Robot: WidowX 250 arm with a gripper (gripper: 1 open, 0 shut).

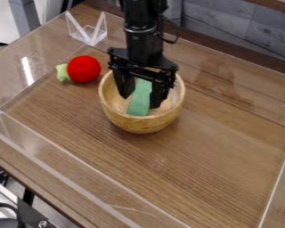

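My black gripper [140, 75] hangs from the top of the view over a wooden bowl [142, 125], its fingers spread open and reaching down to about rim level. Inside the bowl lies a green object [140, 100], partly behind the gripper. Whether the fingers touch it I cannot tell.
Left of the bowl sits a red round object [85, 69] beside a small light-green item [61, 73]. A clear rack [88, 27] stands at the back left. The table's right and front are clear.
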